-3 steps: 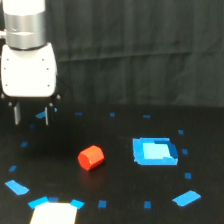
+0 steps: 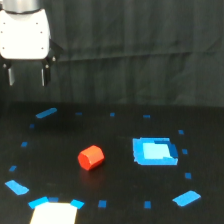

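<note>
The white gripper (image 2: 27, 75) hangs at the upper left, above the dark table, with its two dark fingers spread apart and nothing visible between them. A red block (image 2: 90, 157) lies on the table in the middle, below and to the right of the gripper. To the right is a blue taped square (image 2: 138, 151) with a paler patch inside it.
A pale square object (image 2: 54, 213) is at the front left edge. Blue tape pieces (image 2: 185, 199) are scattered over the black tabletop (image 2: 120, 190). A dark curtain (image 2: 140, 55) hangs behind. The table around the block is otherwise clear.
The gripper has moved up and slightly to the left. The red block has not visibly moved.
</note>
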